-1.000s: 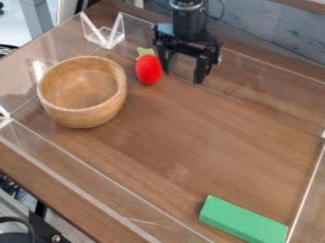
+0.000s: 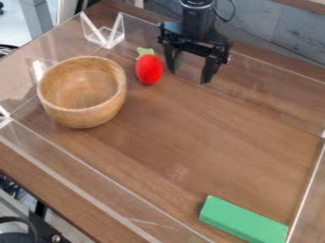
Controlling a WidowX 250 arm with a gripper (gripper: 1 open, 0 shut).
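Observation:
My black gripper [image 2: 193, 63] hangs over the back of the tray, open, with its two fingers apart and pointing down. Just left of it a red object [image 2: 148, 68] with a green top, like a toy vegetable, rests on the wooden surface. A wooden bowl [image 2: 82, 109] sits at the left. A green block [image 2: 242, 224] lies at the front right.
Clear low walls [image 2: 306, 184] edge the wooden work surface [image 2: 191, 142], whose middle and right are otherwise bare. A white wire-like shape stands at the back left. A grey panel runs behind the arm.
The gripper has moved slightly, a little to the right over the last second. The bowl, red object and green block have stayed in place.

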